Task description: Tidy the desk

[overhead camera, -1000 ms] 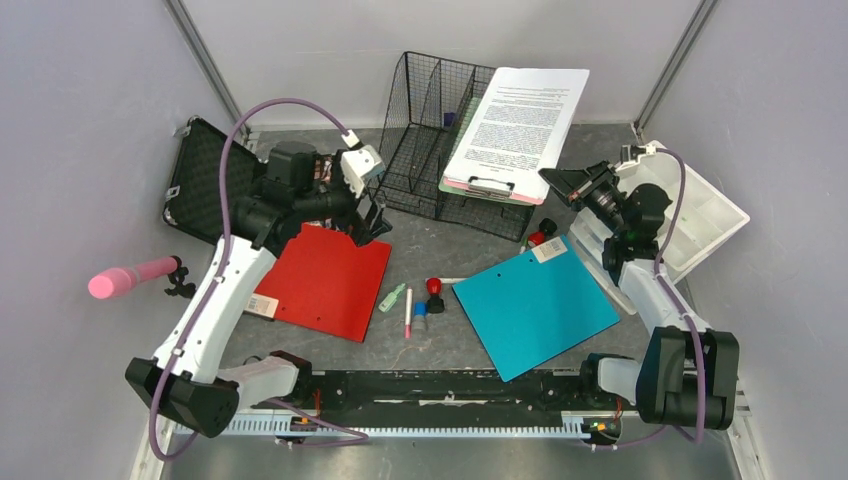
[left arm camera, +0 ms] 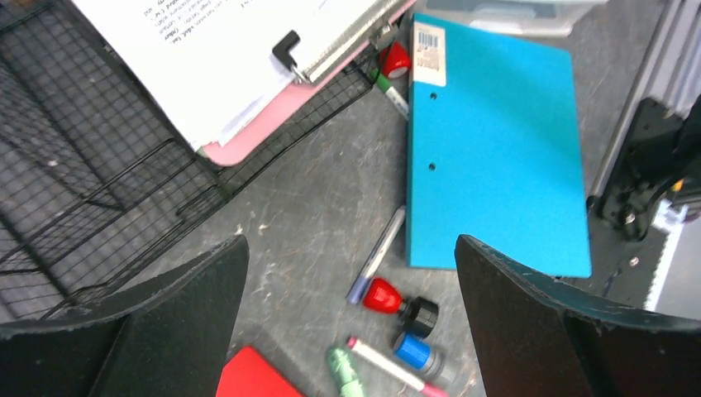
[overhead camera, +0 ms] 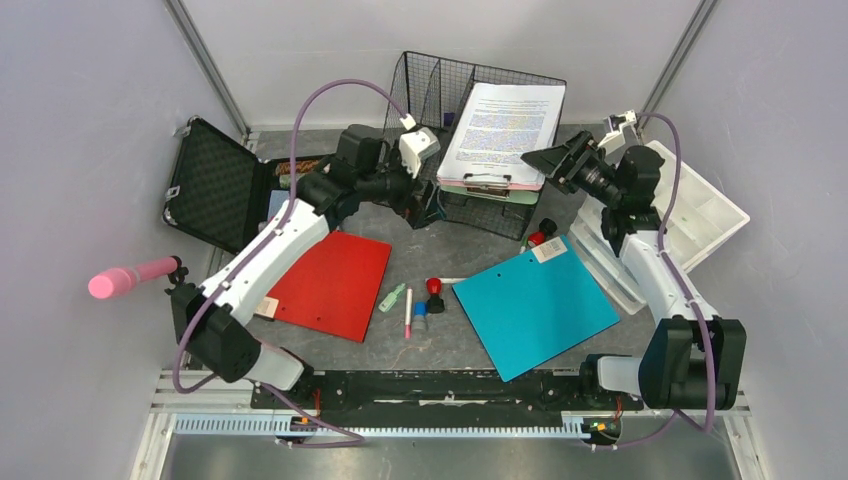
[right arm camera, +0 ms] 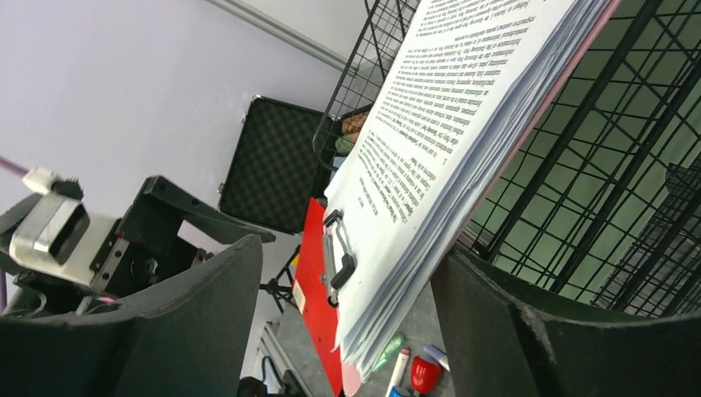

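A pink clipboard (left arm camera: 236, 151) with a thick stack of printed paper (overhead camera: 510, 120) rests tilted in the right part of the black wire organizer (overhead camera: 418, 95), above a green board (overhead camera: 523, 197). My right gripper is at its right edge, fingers apart; one finger (right arm camera: 463, 289) sits close against the stack's edge, and contact is unclear. My left gripper stands open and empty, left of the clipboard's lower end and in front of the organizer. A blue folder (overhead camera: 535, 310) and a red folder (overhead camera: 335, 285) lie flat on the desk.
Between the folders lie a green bottle (overhead camera: 391, 298), a pink-ended marker (overhead camera: 408, 313), a red-topped stamp (overhead camera: 434, 295) and a blue-capped bottle (overhead camera: 419, 316). An open black case (overhead camera: 212, 185) stands left; white trays (overhead camera: 705, 205) are at right, partly behind the right arm.
The clipboard has come down and leftward into the organizer. The right gripper followed it, its fingers now spread wider. My left arm has swung right toward the organizer.
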